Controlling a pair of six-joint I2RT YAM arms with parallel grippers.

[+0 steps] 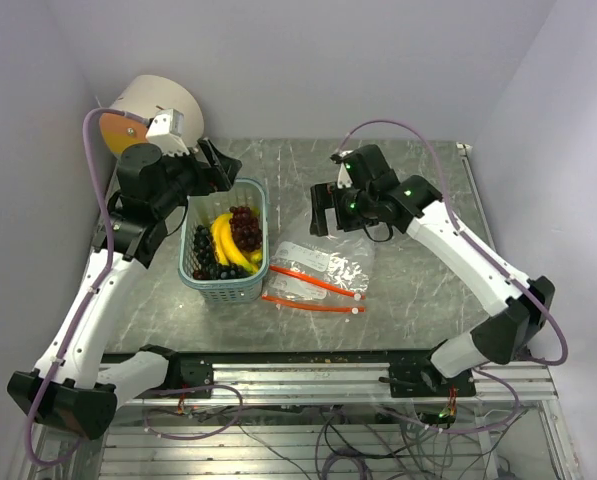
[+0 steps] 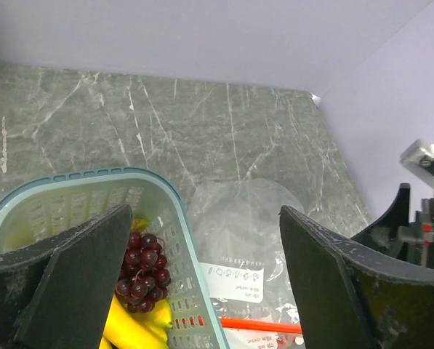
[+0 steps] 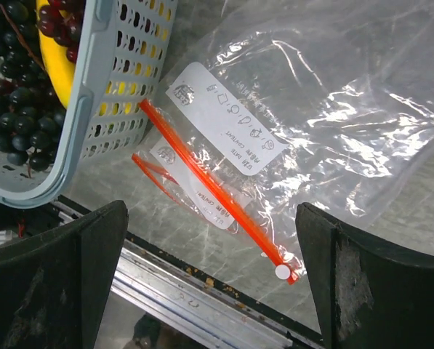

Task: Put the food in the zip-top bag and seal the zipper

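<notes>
A pale blue basket point(image 1: 190, 270) holds yellow bananas point(image 1: 228, 250), red grapes point(image 1: 246, 226) and dark grapes point(image 3: 24, 120). To its right a clear zip top bag point(image 1: 328, 262) lies flat on the table, white labels and orange zipper strips point(image 3: 217, 192) showing. My left gripper point(image 1: 221, 168) hangs open over the basket's back end, nothing between its fingers. My right gripper point(image 1: 322, 205) is open above the bag, its fingers empty in the right wrist view.
The grey marble table point(image 1: 423, 300) is clear right of the bag. A round cream and orange object point(image 1: 138, 100) stands at the back left. Walls border the back and sides.
</notes>
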